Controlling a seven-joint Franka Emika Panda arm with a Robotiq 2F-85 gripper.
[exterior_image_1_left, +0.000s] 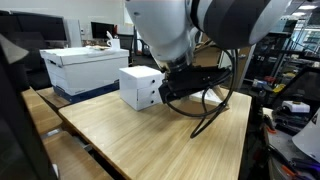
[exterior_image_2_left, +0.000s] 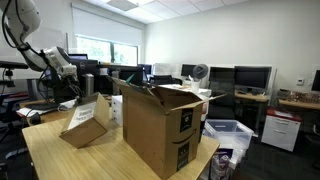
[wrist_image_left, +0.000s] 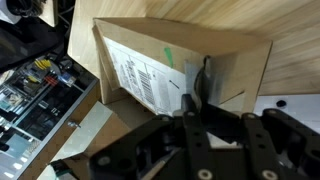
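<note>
An open cardboard box (wrist_image_left: 190, 38) with a white label (wrist_image_left: 140, 70) fills much of the wrist view. My gripper is shut on the edge of this box, and its dark fingers cover the spot where they meet the cardboard. In exterior view 2 this box (exterior_image_2_left: 88, 122) stands tilted on the table at the left, beside the arm. The arm hides most of the box in exterior view 1, where only a pale part (exterior_image_1_left: 208, 98) shows.
A large cardboard box (exterior_image_2_left: 165, 135) with raised flaps stands on the table in exterior view 2. In exterior view 1, a white cube-like box (exterior_image_1_left: 140, 86) and a white storage box (exterior_image_1_left: 85, 70) stand toward the back. The near left tabletop (exterior_image_1_left: 125, 130) is bare.
</note>
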